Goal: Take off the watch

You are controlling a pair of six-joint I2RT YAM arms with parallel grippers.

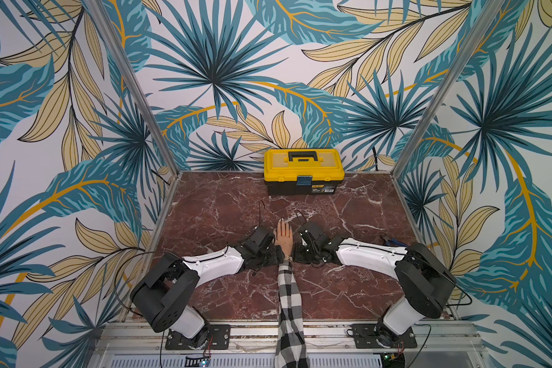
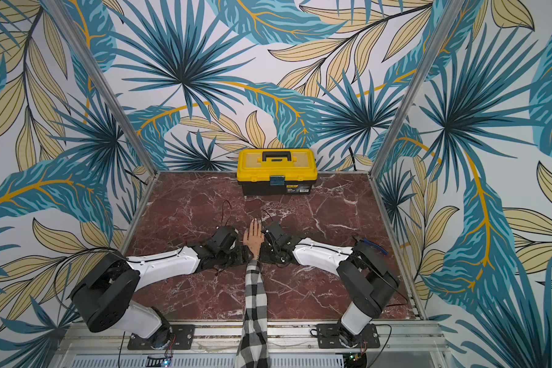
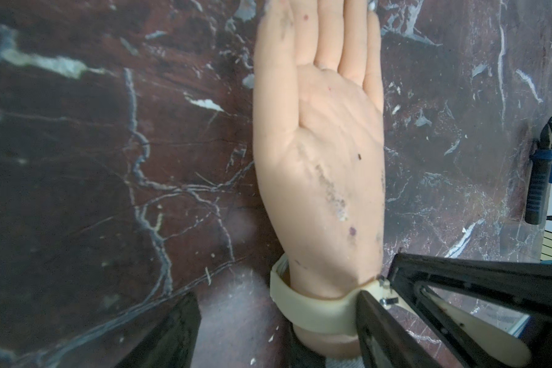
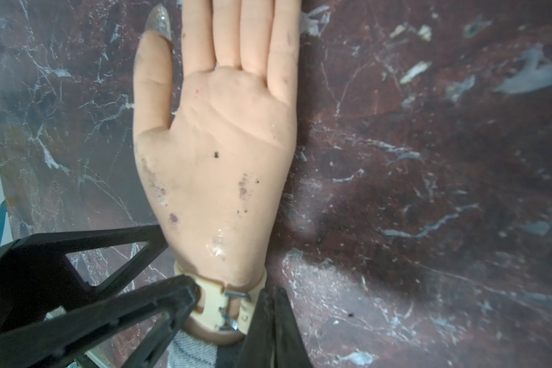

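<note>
A mannequin hand (image 1: 284,236) in a checked sleeve lies palm up at the table's middle, with a cream watch strap (image 3: 312,306) and its metal buckle (image 4: 233,306) around the wrist. My left gripper (image 1: 272,256) is at the wrist from the left, its fingers apart at the strap near the buckle; its tips are partly hidden in the left wrist view. My right gripper is beside the wrist on the other side, shut, with nothing clear between its fingers.
A yellow-lidded toolbox (image 1: 303,171) stands at the back of the table (image 1: 214,196). Pliers (image 3: 539,178) with blue and black handles lie near the right edge.
</note>
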